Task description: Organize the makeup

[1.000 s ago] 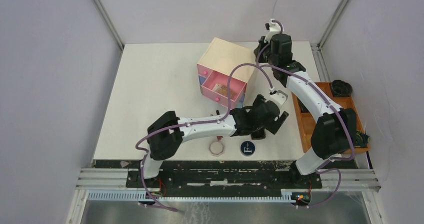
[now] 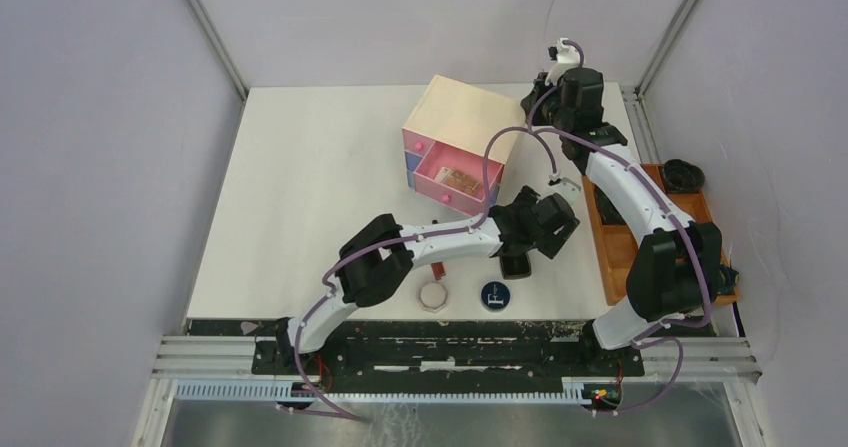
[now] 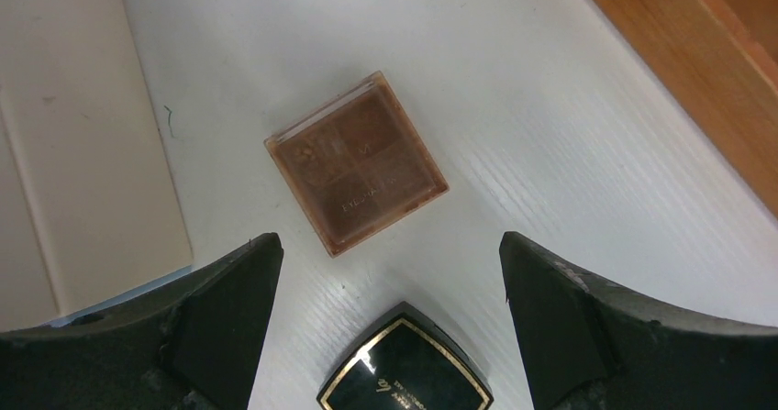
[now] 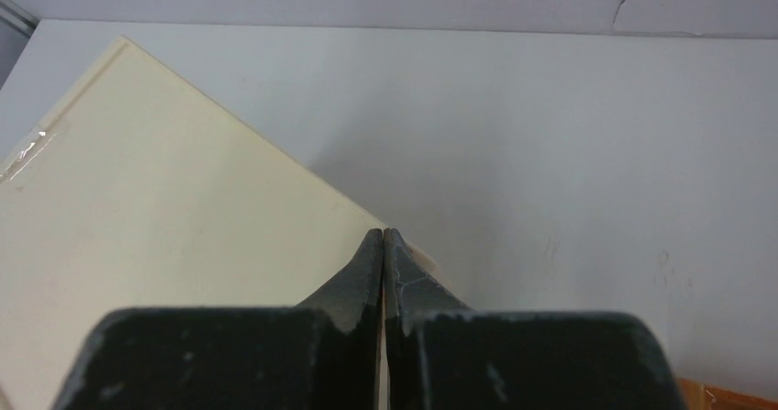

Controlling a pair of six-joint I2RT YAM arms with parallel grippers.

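A brown square eyeshadow palette (image 3: 358, 167) lies flat on the table in the left wrist view, ahead of my left gripper, which is open and empty above the table. Below the palette sits a black compact with a gold line (image 3: 404, 369). In the top view the cream-topped cabinet (image 2: 465, 112) has its pink drawer (image 2: 450, 179) pulled out, with some items inside. My right gripper is shut beside the cabinet's far right edge, and nothing shows between its fingertips.
A dark rectangular item (image 2: 515, 267), a red stick (image 2: 438, 269), a white round case (image 2: 433, 296) and a blue round compact (image 2: 495, 295) lie near the front. An orange compartment tray (image 2: 617, 257) stands at the right. The table's left side is clear.
The cabinet has shifted slightly to the right, and my right gripper has moved right too. My left arm has moved right over the table.
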